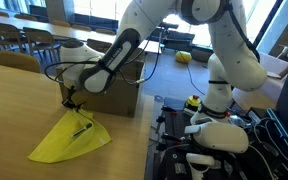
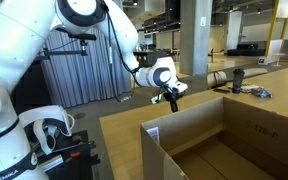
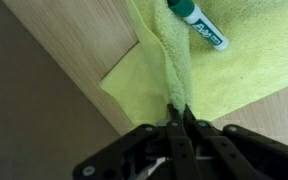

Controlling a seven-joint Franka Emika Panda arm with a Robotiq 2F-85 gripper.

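Observation:
A yellow towel (image 1: 64,144) lies on the wooden table, its far edge drawn up into a fold. My gripper is shut on that fold, which runs up between the fingers in the wrist view. On the towel rests a marker with a green cap and white label (image 3: 206,25); in exterior view 1 the marker (image 1: 82,130) shows as a small pale stick with a dark green end. From the other exterior view the gripper (image 2: 174,104) is seen above the table behind the box, with the towel hidden.
A large open cardboard box (image 2: 212,136) stands right beside the gripper. Bare table (image 1: 19,105) lies to the left of the towel. Chairs (image 1: 19,62) and further tables are in the background.

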